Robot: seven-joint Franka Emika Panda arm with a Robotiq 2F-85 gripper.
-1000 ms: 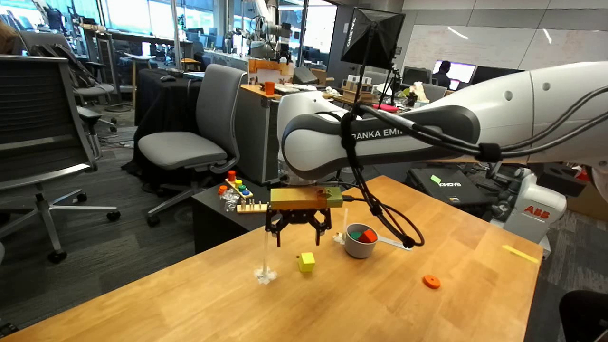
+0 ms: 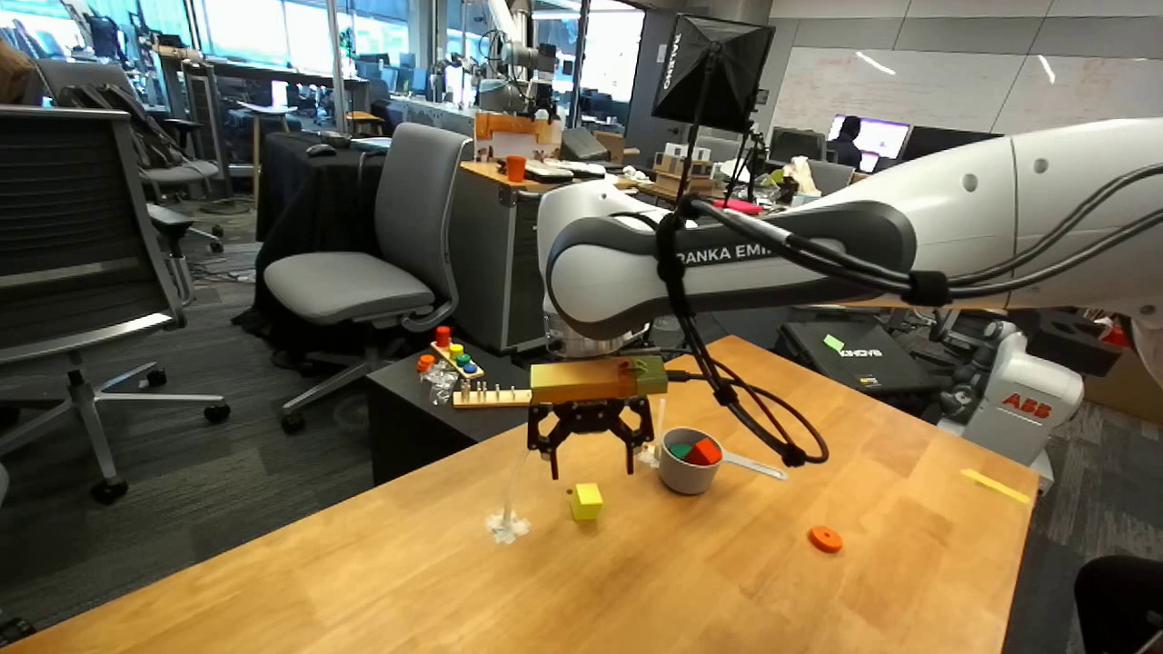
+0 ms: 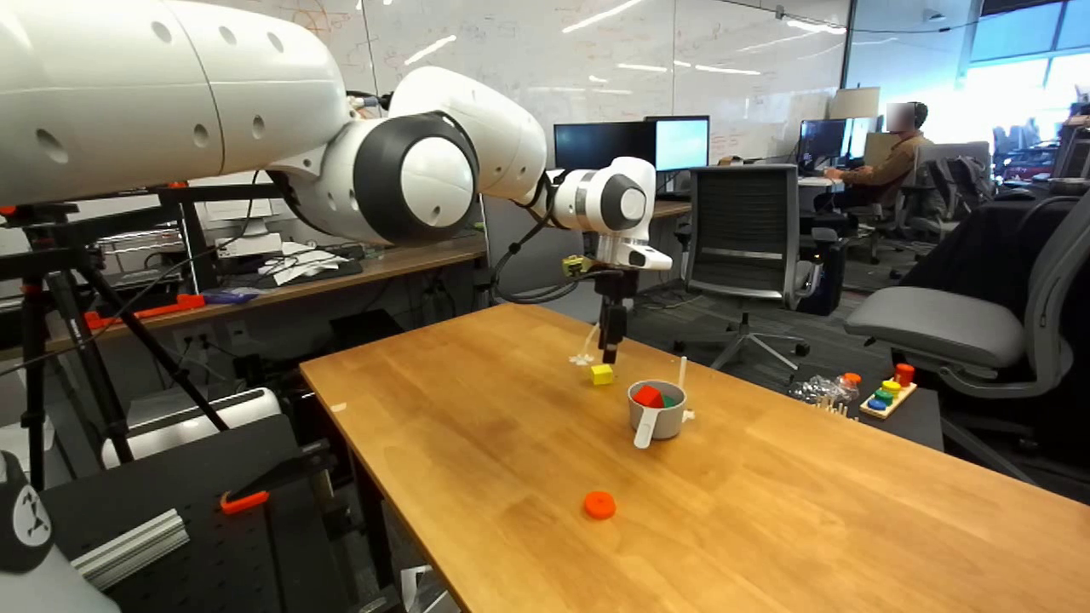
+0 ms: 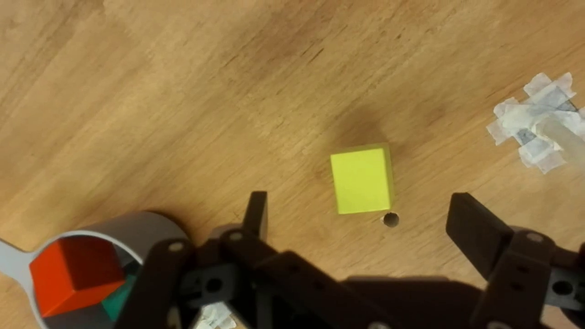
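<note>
A yellow cube [image 4: 360,181] rests on the wooden table, and in the wrist view it appears ahead of my gripper, between the lines of its two fingers. The fingers stand wide open with nothing between them. In exterior view 1 my gripper [image 2: 591,476] hangs above the table, a little higher than the yellow cube [image 2: 586,501] and apart from it. To one side sits a grey cup [image 2: 688,476] with a long handle; a red block [image 4: 74,274] and a green block [image 4: 118,299] lie inside it. Exterior view 2 shows the yellow cube [image 3: 602,376] beneath the fingers.
Two thin upright sticks are taped to the table; one tape patch [image 4: 540,123] lies to the cube's right in the wrist view. An orange disc [image 2: 825,539] lies apart on the table. Much of the table [image 3: 490,409] is bare.
In exterior view 1 my gripper has shifted slightly right and a touch lower. Its fingers have stayed open. The cube and the cup have not moved.
</note>
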